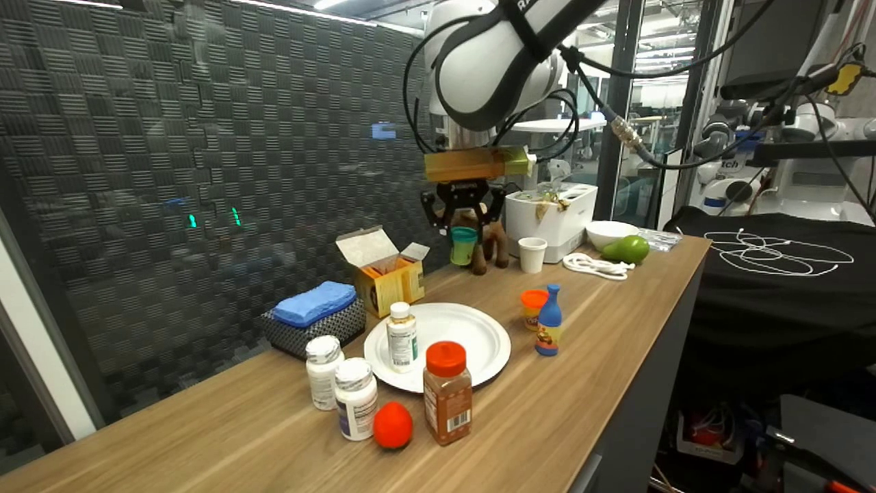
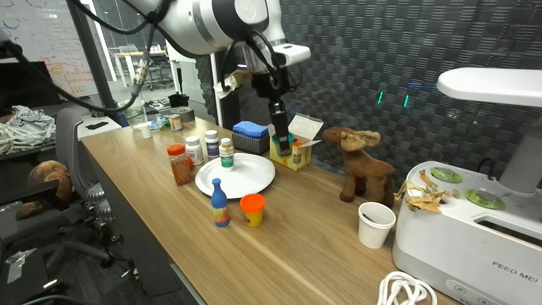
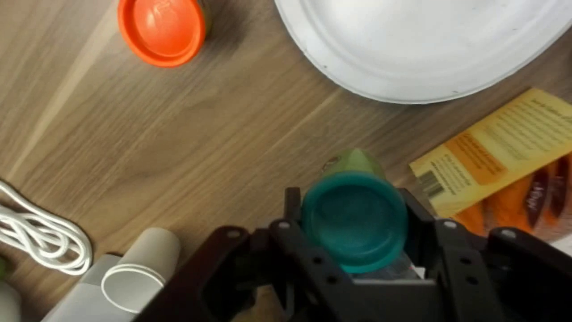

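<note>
A green tub with a teal lid [image 1: 463,246] hangs above the table, and my gripper is shut on it. In the wrist view the round teal lid [image 3: 356,221] sits between the two fingers, with a bit of the green body showing past it. From exterior view 2 the black fingers [image 2: 280,127] cover most of the tub, which appears in front of the open yellow box [image 2: 297,157]. The white plate [image 1: 484,338] carries a white pill bottle [image 1: 402,338]. Right of the plate stand an orange-lidded tub [image 2: 252,209] and a blue bottle [image 2: 219,203].
Two white bottles [image 1: 356,398], a red ball [image 1: 393,426] and a red-lidded spice jar [image 1: 448,394] crowd the plate's near side. A brown plush moose [image 2: 366,167], paper cup [image 2: 376,223] and white planter [image 2: 457,228] stand at the other end. Between orange-lidded tub and cup, the wood is bare.
</note>
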